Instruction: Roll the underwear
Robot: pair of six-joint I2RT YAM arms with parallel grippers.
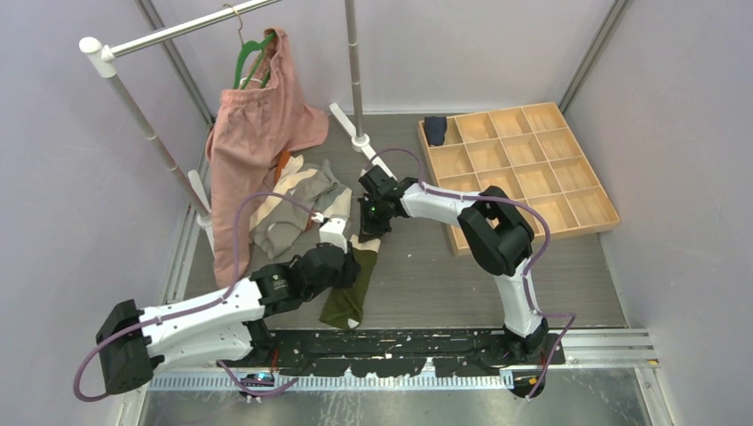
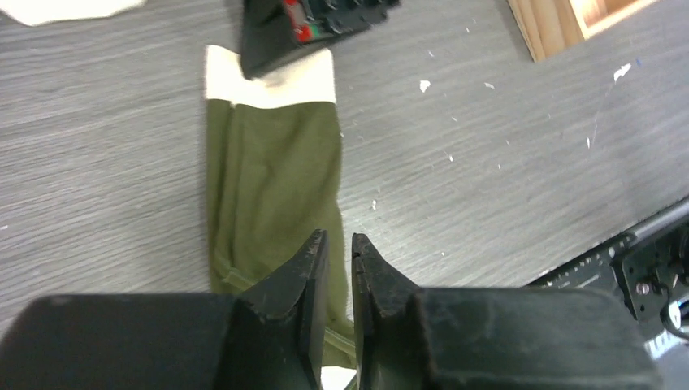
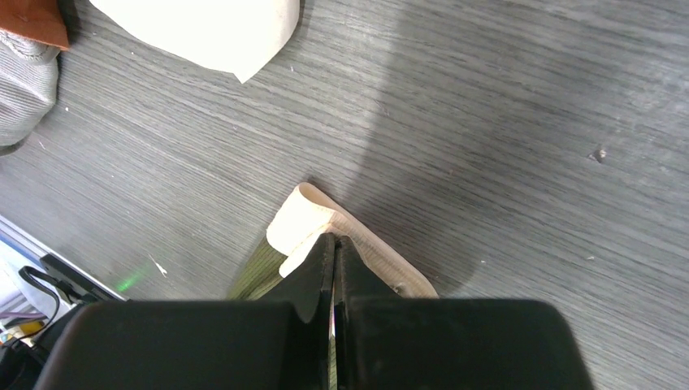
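The dark green underwear (image 1: 357,297), folded into a long narrow strip, lies on the grey floor with its cream waistband (image 2: 272,88) at the far end. My right gripper is shut on that waistband, which bunches and folds around the fingertips. Over the green part hovers my left gripper, its fingers slightly apart with a narrow gap and no cloth visibly pinched. In the top view the left arm covers part of the strip. A small white patch shows at the near end.
Grey and cream clothes (image 1: 297,209) lie in a heap to the left, beneath pink trousers (image 1: 253,133) on a rack. A wooden compartment box (image 1: 533,169) stands at the right, with a dark rolled item (image 1: 435,130) in one corner cell. Floor right of the underwear is clear.
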